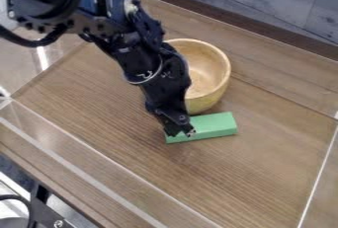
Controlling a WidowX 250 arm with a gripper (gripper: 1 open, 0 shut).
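My black gripper [175, 123] reaches down from the upper left to the near left end of a green rectangular block [211, 126] lying on the wooden table. Its fingertips are at the block's edge and look shut, with nothing visible between them. A tan bowl [211, 66] sits behind the gripper, partly hidden by the arm, just beyond the block.
The wooden table [106, 148] is clear to the left, front and right. A grey plank wall [264, 10] runs along the back. Cables and white framing show at the lower left.
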